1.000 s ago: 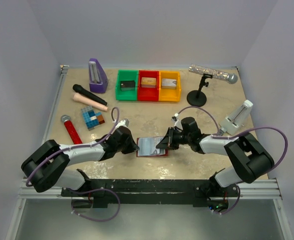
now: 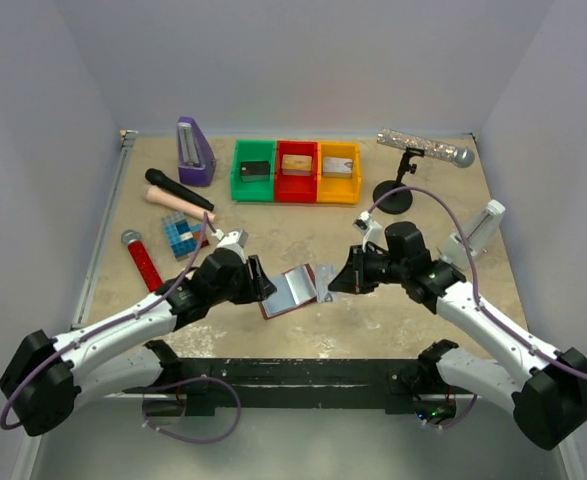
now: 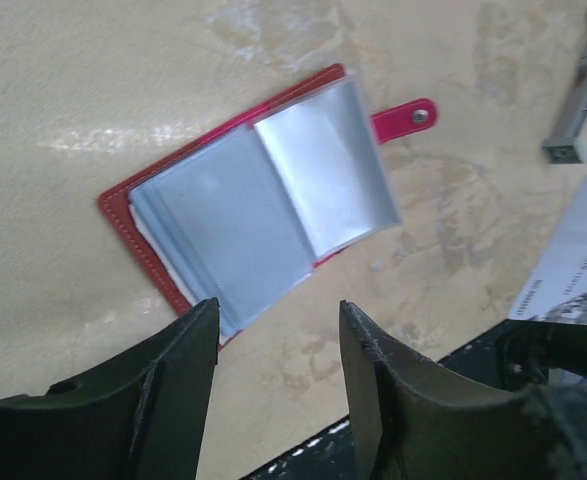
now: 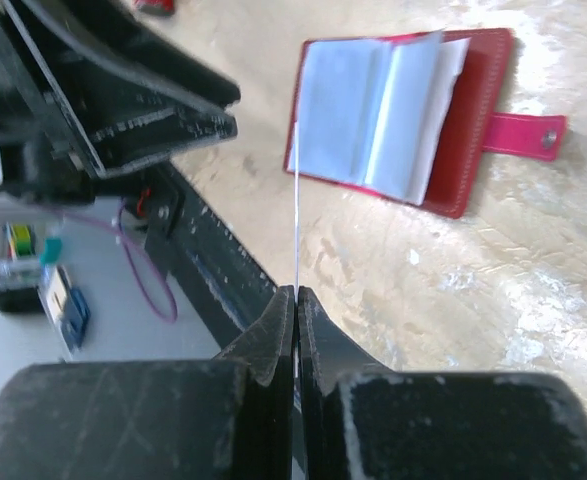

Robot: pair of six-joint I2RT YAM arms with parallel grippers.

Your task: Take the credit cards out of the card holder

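The card holder [image 2: 288,291] lies spread out on the table, a red cover with clear whitish sleeves [image 3: 238,220] and a red snap tab [image 3: 405,120]. Above its left side my left gripper has its fingers apart, with nothing between them. A pale card [image 2: 325,283] stands off the holder's right side, its tip held by my right gripper [image 2: 335,284]. In the right wrist view that card [image 4: 296,200] appears edge-on as a thin line rising from the shut right gripper. The left wrist view shows the card's printed face [image 3: 568,260]. Whether more cards are in the sleeves cannot be told.
Green, red and yellow bins [image 2: 295,198] stand at the back, each with something in it. Microphones and a block piece [image 2: 181,235] lie on the left; a stand [image 2: 398,190] and a white device [image 2: 476,232] are on the right. The front right table is clear.
My right gripper has moved right, bringing the card off the holder. The left gripper has come off the holder's left edge and risen. The holder has turned slightly.
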